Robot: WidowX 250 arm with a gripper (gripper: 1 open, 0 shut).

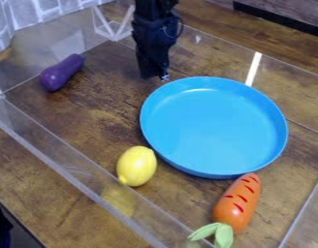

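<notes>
My black gripper (154, 70) hangs low over the wooden surface at the back, just behind and left of the blue plate (213, 124). It looks shut, with nothing visible between its fingers. A purple eggplant (61, 74) lies to its left. A yellow lemon (136, 167) sits in front of the plate's left side, and an orange toy carrot (237, 205) with green leaves lies at the front right. The plate is empty.
Clear plastic walls (105, 194) border the wooden surface along the front left and other sides. Bare wood lies between the eggplant and the plate, and behind the plate.
</notes>
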